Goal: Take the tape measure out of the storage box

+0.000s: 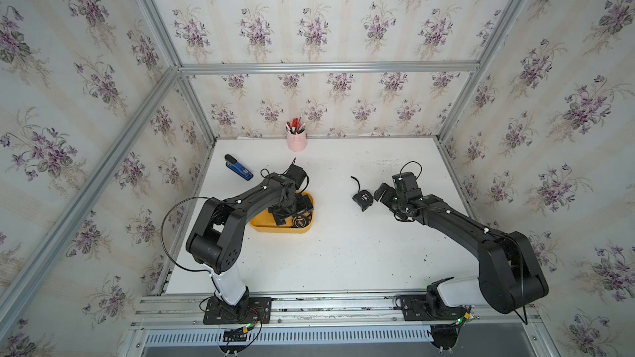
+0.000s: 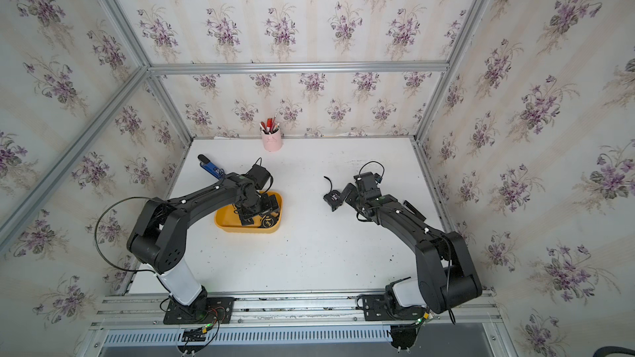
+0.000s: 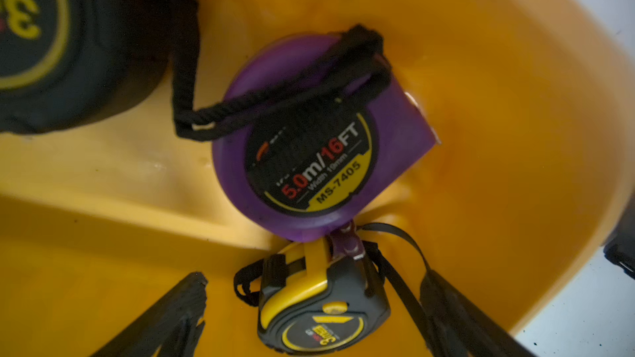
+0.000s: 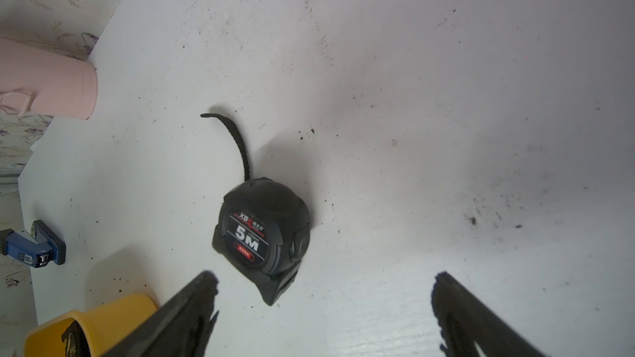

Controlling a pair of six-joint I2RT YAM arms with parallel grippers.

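Observation:
Inside the yellow storage box [image 3: 529, 105] lie a purple tape measure [image 3: 397, 125], a small yellow-and-black tape measure [image 3: 324, 317] and a larger black one [image 3: 112, 46]. The black cord loops over the purple one. Spread wide, my left gripper is open over the box, the yellow-and-black tape measure showing between its fingers without contact that I can see. A black 5 m tape measure [image 4: 264, 231] rests on the bare table, its strap stretched out. My right gripper stands open with nothing held, and that tape measure appears toward its left finger.
A pink pen cup [image 1: 296, 140] stands at the back edge. A blue-and-black tool [image 1: 238, 167] lies behind the box. A dark flat object [image 2: 414, 210] is near the right edge. The front middle of the table is clear.

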